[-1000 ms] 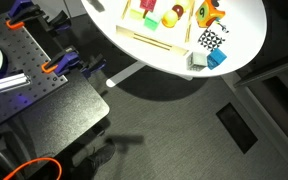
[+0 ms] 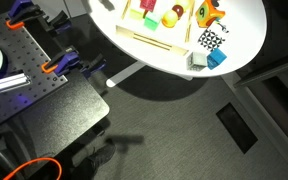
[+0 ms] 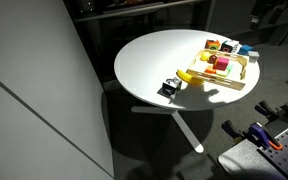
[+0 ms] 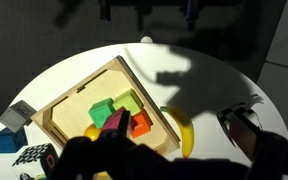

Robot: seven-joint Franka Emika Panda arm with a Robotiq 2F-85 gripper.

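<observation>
My gripper is open above the white round table, its dark fingers spread wide at the bottom of the wrist view, nothing visible between them. Under it lies a wooden tray holding a green block, a crimson block, an orange block and a yellow-green block. A yellow banana rests just outside the tray's edge. A black-and-white box stands farther right, partly hidden by a finger. Neither exterior view shows the gripper clearly.
Beyond the tray's other side sit a grey cube, a blue cube and a checkered block. An orange toy is at the tray's far side. The table's left half is clear in exterior view 2 except for the black-and-white box and banana near its front edge.
The tray and the objects around it stay where they were in exterior view 1. A blurred grey shape at its top edge has shifted slightly to the right.
</observation>
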